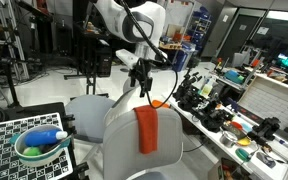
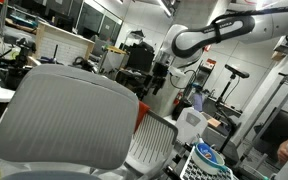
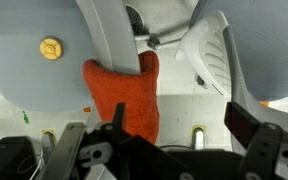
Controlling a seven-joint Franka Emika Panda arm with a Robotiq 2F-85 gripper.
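Observation:
A red cloth point(image 1: 146, 128) hangs over the top edge of a grey chair back point(image 1: 124, 145). In the wrist view the same cloth point(image 3: 124, 98) lies below the fingers' level, a little left of centre, draped across the chair's rim. My gripper point(image 1: 141, 88) is above and slightly left of the cloth, pointing down. Its fingers stand wide apart in the wrist view, with nothing held between the fingers. From the other side, most of the cloth point(image 2: 141, 116) is hidden behind the near chair back.
A second chair point(image 2: 66, 115) stands close by, its back rising near the arm. At the left, a bowl point(image 1: 42, 145) with blue and green things sits on a black-and-white grid surface point(image 1: 6, 150). A cluttered bench point(image 1: 209, 105) runs along the right.

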